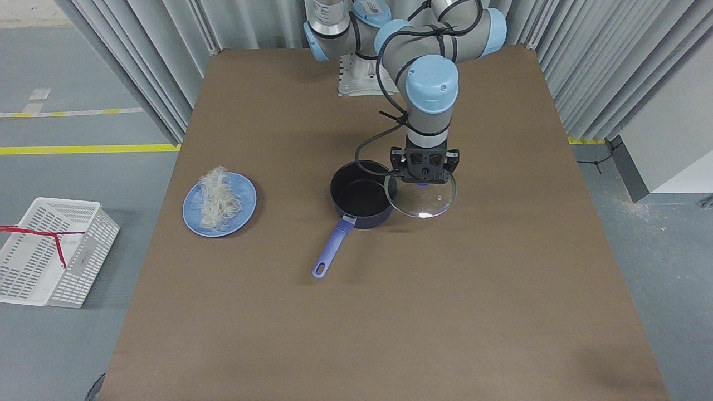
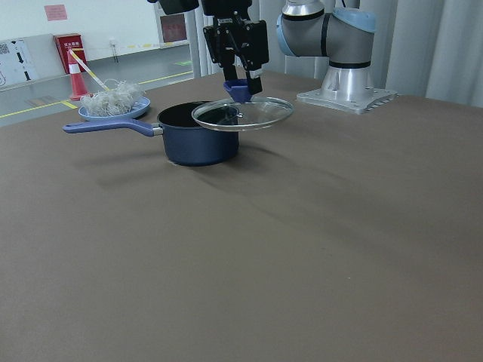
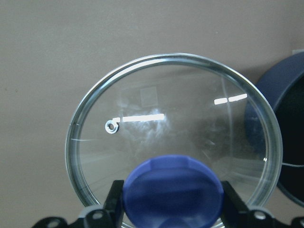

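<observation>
My gripper [image 2: 241, 81] is shut on the blue knob [image 3: 172, 190] of the glass lid [image 2: 268, 113], holding it above the table at the right side of the dark blue saucepan [image 1: 352, 194]. In the front view the lid [image 1: 428, 201] overlaps the pan's right rim, and much of the pan's dark inside is uncovered. The pan's blue handle [image 1: 332, 247] points toward the front camera. The wrist view shows the lid with the pan [image 3: 292, 123] partly beside and below it on the right.
A blue plate [image 1: 244, 194] with a heap of white noodle-like strands [image 1: 217, 197] sits on the table [image 1: 501, 280] left of the pan. The table's right and front areas are clear. A white basket [image 1: 80, 260] stands on the floor at the left.
</observation>
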